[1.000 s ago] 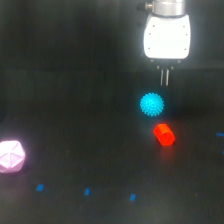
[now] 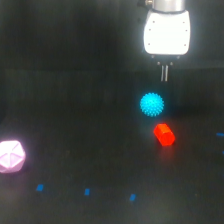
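Note:
My gripper (image 2: pixel 164 74) hangs from a white arm end at the upper right, its two thin fingers pointing down. A narrow dark gap shows between them with nothing in it; how far open or shut they stand is too small to tell. Below the fingertips, apart from them in the picture, is a spiky cyan ball (image 2: pixel 151 104). A red block-like object (image 2: pixel 164 134) lies lower and slightly to the right of the ball. At the left edge sits a pale pink faceted ball (image 2: pixel 11 156).
Several small blue marks dot the dark surface, among them a blue mark (image 2: pixel 87 191) near the bottom and another blue mark (image 2: pixel 220 134) at the right edge. Between the pink ball and the cyan ball the surface is clear.
The gripper has risen slightly, and its fingers look a little closer together. Both balls and the red object have stayed where they were.

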